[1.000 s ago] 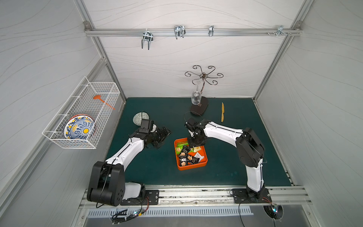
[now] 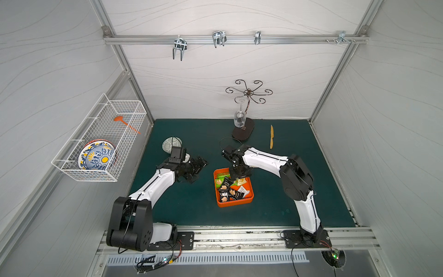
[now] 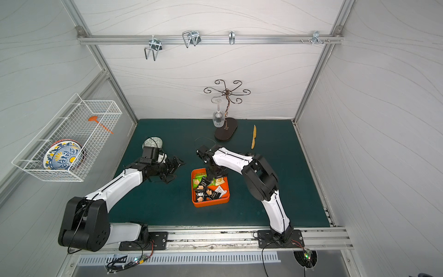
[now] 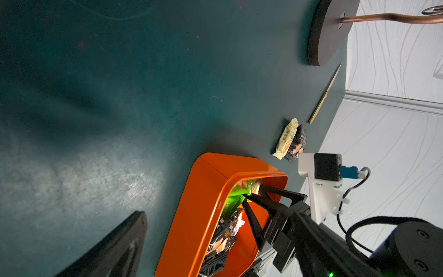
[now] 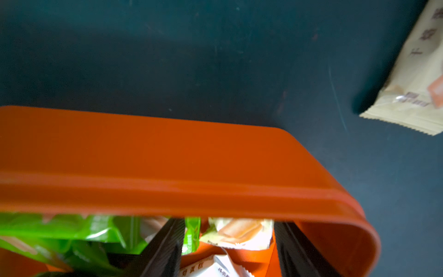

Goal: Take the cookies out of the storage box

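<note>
The orange storage box (image 2: 250,196) stands front centre, holding green, black, white and cream wrapped snacks. My right gripper is open at the box's back rim, reaching down inside around a cream cookie packet (image 5: 237,230), with a green packet (image 5: 69,235) beside it; whether the fingers touch the cream one I cannot tell. Outside the box, in the left wrist view, lie a cream packet (image 4: 285,138) and a black packet (image 4: 297,145). My left gripper (image 2: 198,167) stands open left of the box, above the table, with nothing in it.
A dark stand (image 2: 243,133) with a glass (image 2: 239,119) is at the back, a knife (image 2: 271,136) to its right. A pale round object (image 2: 169,145) lies behind the left gripper. The wire basket (image 2: 124,170) hangs on the left wall. Table space right of the box is clear.
My right arm has shifted slightly left, its gripper moving a little over the back part of the box. The left arm looks unchanged.
</note>
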